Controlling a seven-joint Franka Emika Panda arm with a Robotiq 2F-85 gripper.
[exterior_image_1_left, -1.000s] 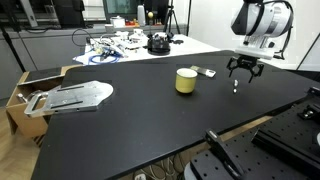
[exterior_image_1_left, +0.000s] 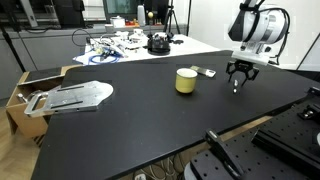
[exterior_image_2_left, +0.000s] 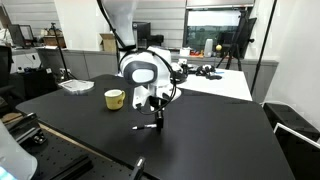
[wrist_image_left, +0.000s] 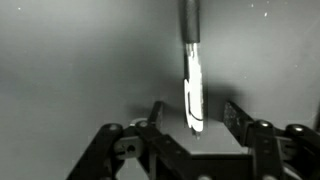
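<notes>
A slim marker with a white barrel (wrist_image_left: 194, 85) and a dark upper part lies on the dark table; in the wrist view its white end reaches between my fingers. My gripper is part open, one finger on each side of the marker with a gap on both sides. From the second exterior view, the gripper (exterior_image_2_left: 158, 112) points down close to the table, and the marker (exterior_image_2_left: 146, 127) shows as a light sliver beneath it. In the first exterior view the gripper (exterior_image_1_left: 241, 75) stands low over the marker (exterior_image_1_left: 236, 87).
A yellow cup (exterior_image_1_left: 186, 80) stands on the table away from the gripper. Near it lies a small pale block-like object (exterior_image_1_left: 206, 71). A white tray-like piece (exterior_image_1_left: 78, 97) rests farther left, with open table between. Cables and gear (exterior_image_1_left: 120, 42) lie behind.
The arm has come down toward the table, bringing the gripper's fingers lower around the marker. The marker and cup have not visibly moved.
</notes>
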